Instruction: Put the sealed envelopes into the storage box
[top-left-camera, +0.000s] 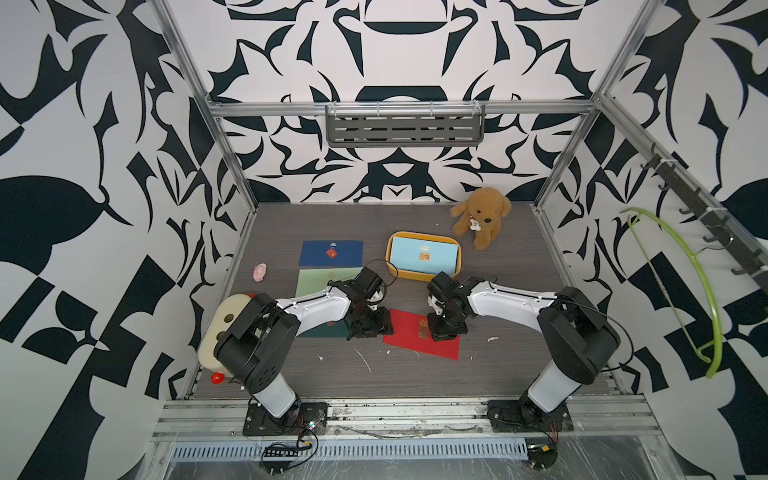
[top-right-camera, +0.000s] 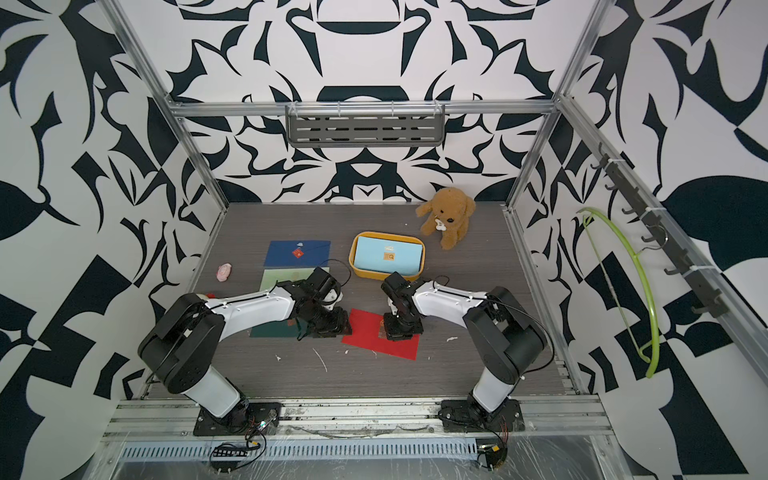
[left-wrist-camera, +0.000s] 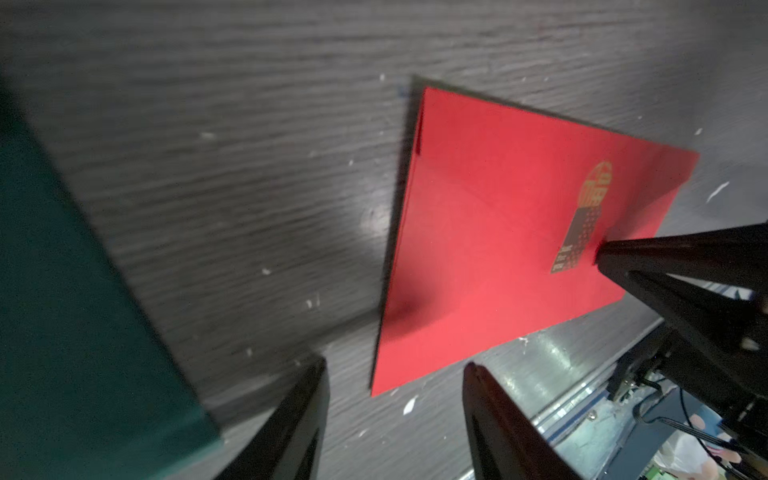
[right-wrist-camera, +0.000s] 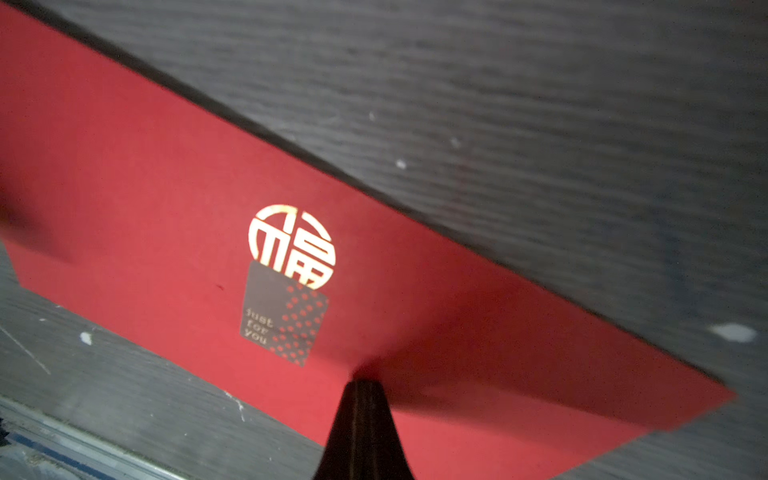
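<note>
A red envelope (left-wrist-camera: 496, 232) with a gold emblem and a grey sticker lies at the table's front middle. My left gripper is open by its left edge, with nothing seen between its fingers. My right gripper is shut, its tips down against the red envelope's face beside the sticker. The yellow storage box (top-left-camera: 458, 264) stands behind, with a light blue envelope (top-left-camera: 408, 254) lying in it. At the left lie a dark blue envelope (top-left-camera: 312, 252), a light green envelope (top-left-camera: 310, 280) and a dark green envelope (left-wrist-camera: 72, 336), partly hidden by my left arm.
A brown plush dog (top-left-camera: 484, 212) sits behind the box to the right. A pink object (top-left-camera: 259, 272) and a cream object with holes (top-left-camera: 212, 332) are at the left edge. Table on the right is clear. Small white scraps lie in front.
</note>
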